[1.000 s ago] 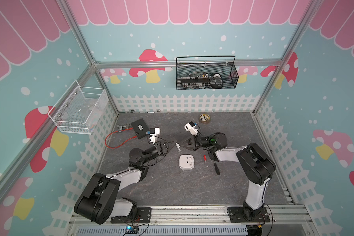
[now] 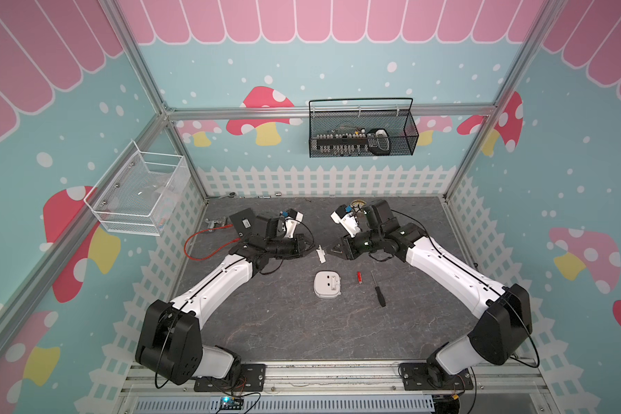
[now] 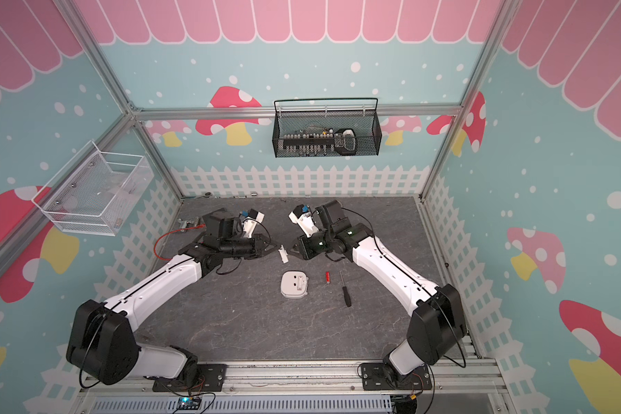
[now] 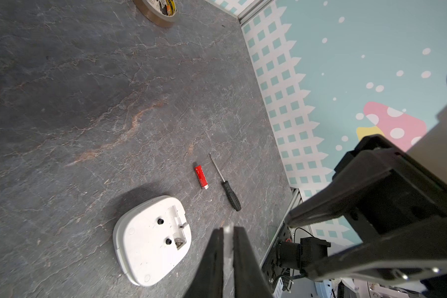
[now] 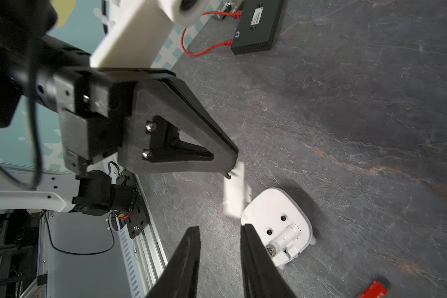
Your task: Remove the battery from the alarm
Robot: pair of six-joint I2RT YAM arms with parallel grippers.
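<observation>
The white alarm body [image 2: 327, 283] lies on the table, its compartment exposed; in the right wrist view a silvery cylinder [image 5: 288, 237] sits in it. A small white piece [image 2: 321, 254] is held up at my left gripper [image 2: 309, 248], blurred in the right wrist view; whether the fingers are shut on it is unclear. My right gripper [image 2: 334, 250] faces it from the right; whether the gripper is open or shut is hard to tell. A red battery [image 4: 201, 175] and a screwdriver [image 4: 231, 195] lie right of the alarm.
A tape roll [image 4: 159, 17] lies at the back, a black box [image 5: 255, 27] with red cables at the left. A black mesh basket [image 2: 362, 141] and a white one [image 2: 138, 193] hang on walls. The front table is clear.
Both arms rose, the white piece moving with them. Alarm, battery and screwdriver stayed put.
</observation>
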